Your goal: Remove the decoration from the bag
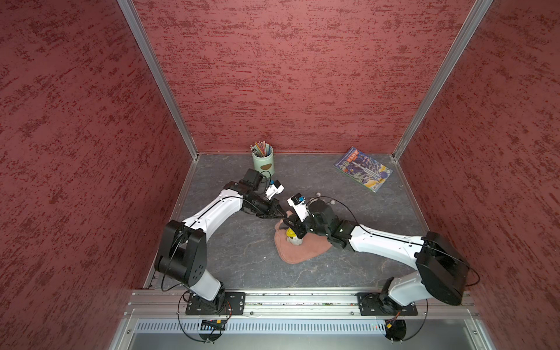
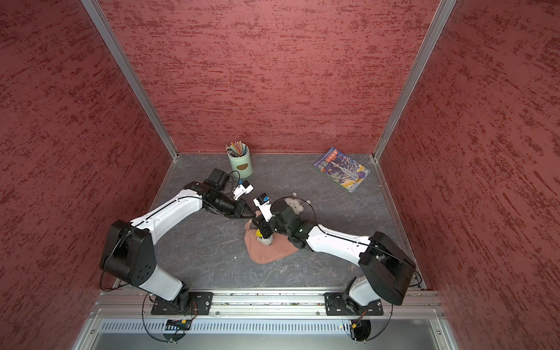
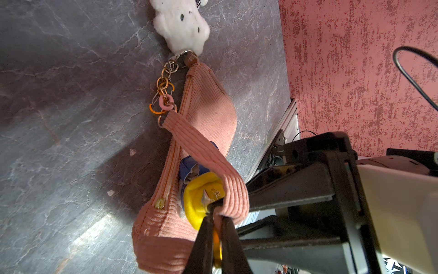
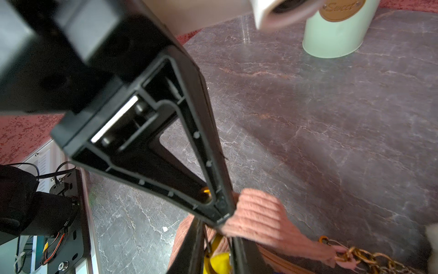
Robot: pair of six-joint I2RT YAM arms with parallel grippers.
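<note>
A pink corduroy bag (image 3: 212, 100) lies on the table with a doll in a yellow hat (image 3: 197, 191) on it; in the top left view grippers partly cover the doll. The bag's pink strap (image 3: 205, 150) curls up to my left gripper, shut on it, with a thin orange ring also showing between the fingers. At the same spot my right gripper stands slightly open, pink corduroy (image 4: 212, 248) and part of the yellow hat visible between its fingers. Exactly how the ring joins the strap is hidden.
A white plush (image 3: 180, 25) and a chain (image 3: 164, 82) hang off the bag's far end. Behind stand a green pencil holder (image 1: 263, 163) and a magazine (image 1: 362, 169). Both grippers nearly touch; the left front table is clear.
</note>
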